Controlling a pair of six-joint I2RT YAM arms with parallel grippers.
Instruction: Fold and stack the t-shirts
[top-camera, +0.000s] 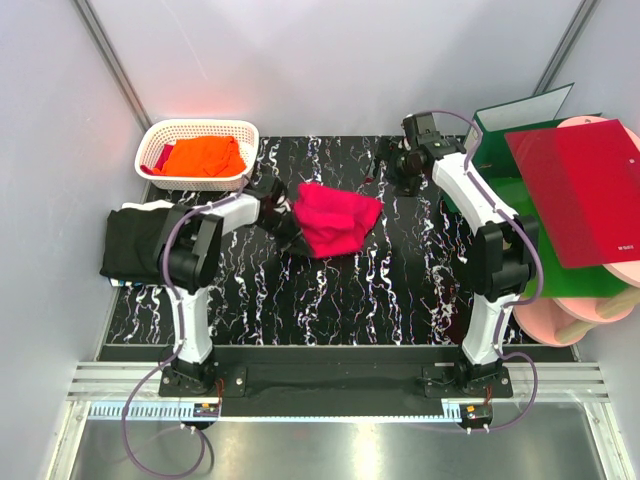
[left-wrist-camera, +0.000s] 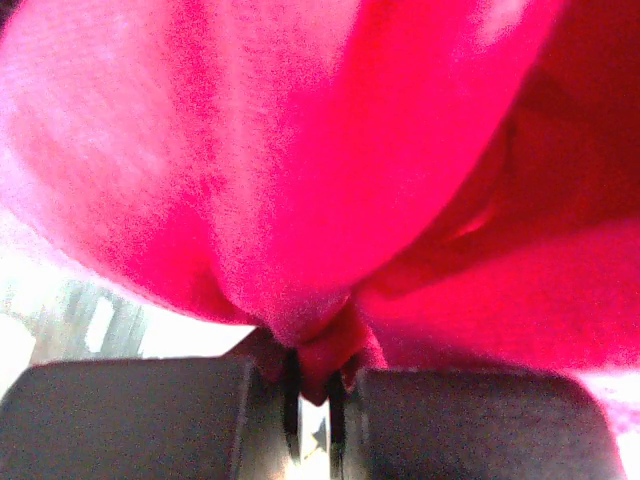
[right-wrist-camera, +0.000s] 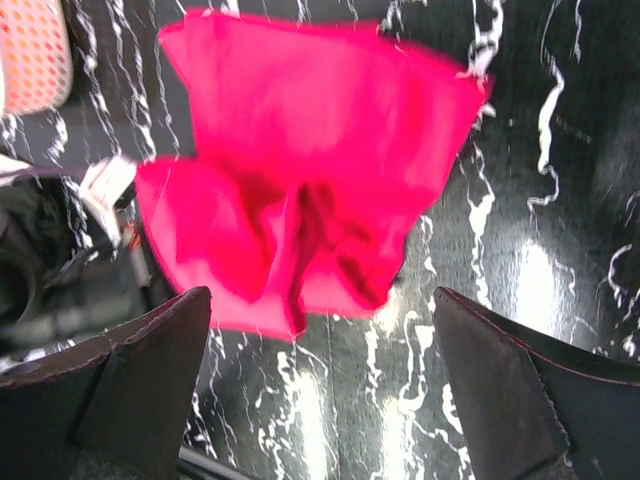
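A crumpled red t-shirt (top-camera: 338, 215) lies bunched in the upper middle of the table, with its left side pulled toward my left arm. At that side my left gripper (top-camera: 298, 245) is shut on a pinch of the red cloth; in the left wrist view the red t-shirt (left-wrist-camera: 300, 150) fans out from between the fingers. Up and to the right, my right gripper (top-camera: 385, 165) stands open, clear of the cloth. In the right wrist view the red t-shirt (right-wrist-camera: 330, 130) lies beyond the parted fingers (right-wrist-camera: 510, 385), with nothing between them.
A white basket (top-camera: 200, 127) holding orange and red cloth stands at the back left. Dark folded shirts (top-camera: 145, 245) are stacked at the left edge. A red panel (top-camera: 585, 190) over green boards occupies the right side. The table's front middle is bare.
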